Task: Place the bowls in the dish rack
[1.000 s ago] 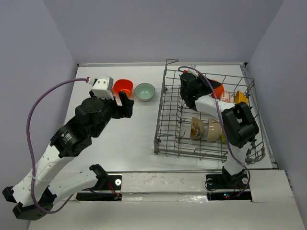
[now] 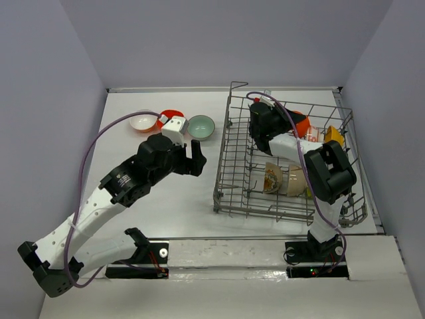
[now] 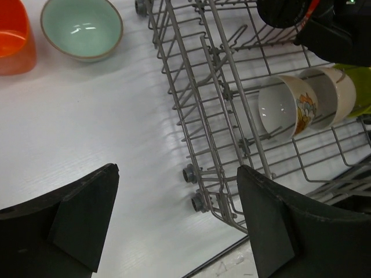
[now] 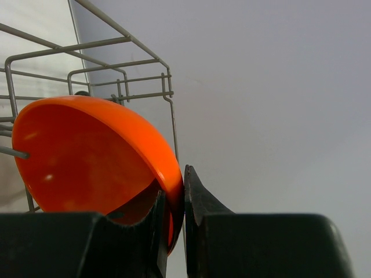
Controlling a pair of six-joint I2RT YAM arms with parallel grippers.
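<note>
Left of the rack on the white table lie a white bowl [image 2: 143, 122], an orange bowl [image 2: 171, 113] partly behind my left arm, and a pale green bowl [image 2: 201, 127]. My left gripper is open and empty, between these bowls and the rack's left side. In the wire dish rack [image 2: 224, 149], my right gripper is shut on the rim of another orange bowl [image 4: 81, 153], which is tipped on its side among the wires. A flowered white bowl [image 3: 288, 104] and a plain whitish one stand on edge in the front of the rack.
A yellow bowl [image 2: 334, 135] and a red-and-white one [image 2: 313, 134] sit at the rack's back right. Something green [image 3: 360, 87] is beside the front bowls. The table is clear in front of the loose bowls; the rack's left rail stands high.
My left arm has swung right, toward the rack, uncovering the white bowl and covering part of the loose orange one. The right arm shows no motion.
</note>
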